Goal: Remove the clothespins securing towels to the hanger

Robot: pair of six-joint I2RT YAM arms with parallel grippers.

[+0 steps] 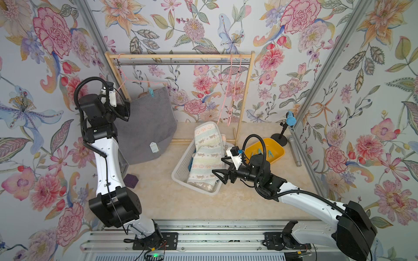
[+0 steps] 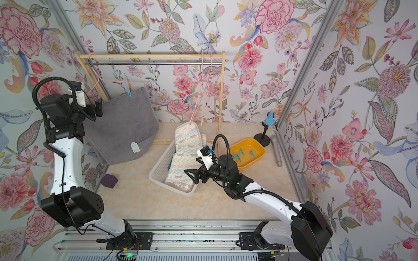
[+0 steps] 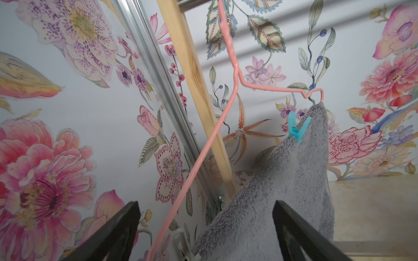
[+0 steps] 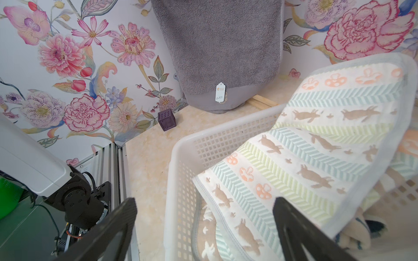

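Observation:
A grey towel point(image 1: 143, 121) hangs from a pink hanger point(image 3: 273, 88) on the rack, with a cyan clothespin point(image 3: 297, 132) near its top. My left gripper is open at the far left, facing the hanger, with the clothespin ahead of it. My right gripper stands open above a white basket point(image 2: 154, 174) holding a patterned towel point(image 4: 304, 165). Pink hangers point(image 2: 202, 91) also hang at the rack's right end.
The wooden rack point(image 1: 182, 56) spans the back. An orange bin point(image 2: 257, 152) with several clothespins and a black stand point(image 2: 262, 139) sit at the right. A purple block point(image 2: 108, 180) lies at front left.

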